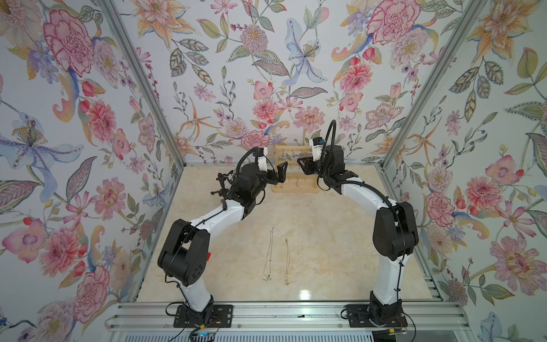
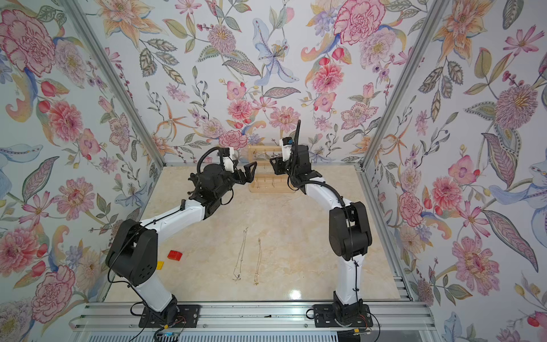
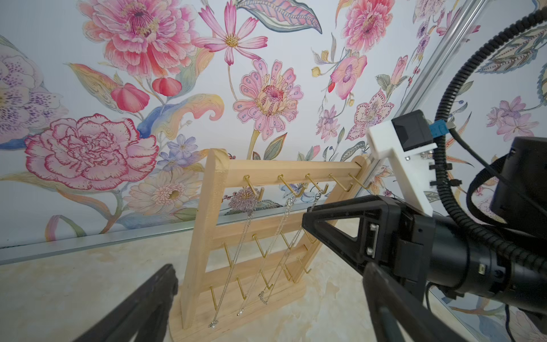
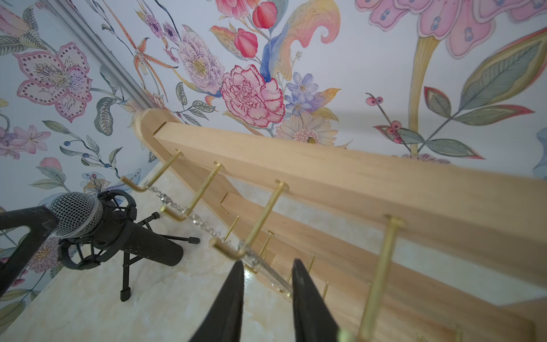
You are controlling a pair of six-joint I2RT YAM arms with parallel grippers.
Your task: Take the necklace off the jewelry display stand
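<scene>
The wooden display stand has rows of gold hooks; silver necklaces hang from its top row. In the right wrist view, necklaces hang from the three farther top hooks, beside my right gripper, whose fingers are a little apart just below the hooks, with nothing clearly between them. My left gripper stands open facing the stand from the front left, the fingers blurred at the frame's lower corners, empty between them.
Two necklaces lie on the front table. A microphone on a tripod stands left at the back. Red and yellow blocks sit front left. The front right of the table is clear.
</scene>
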